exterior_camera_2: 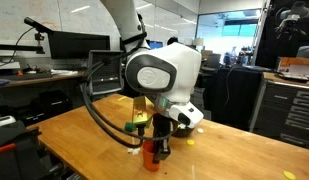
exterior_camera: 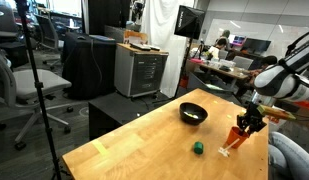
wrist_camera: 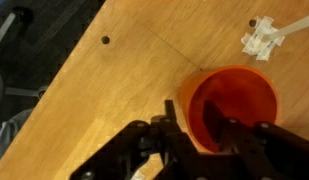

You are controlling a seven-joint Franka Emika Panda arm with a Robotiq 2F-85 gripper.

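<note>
An orange-red cup (exterior_camera: 236, 136) stands upright near the table's right side in the first exterior view. My gripper (exterior_camera: 252, 122) is right over it, pointing down. In the wrist view the cup's open mouth (wrist_camera: 239, 100) faces the camera. There my open gripper has one fingertip outside the near-left rim and the other over the cup's inside, so the rim lies between them. Whether either finger touches the wall I cannot tell. From the second exterior view, the cup (exterior_camera_2: 151, 153) shows just below the gripper, which partly hides its top.
A black bowl (exterior_camera: 193, 114) stands farther back on the wooden table (exterior_camera: 144, 140). A small green object (exterior_camera: 198, 148) lies left of the cup. Close beside the cup is a white item (wrist_camera: 262, 40) with a thin stick. The table's left part is clear.
</note>
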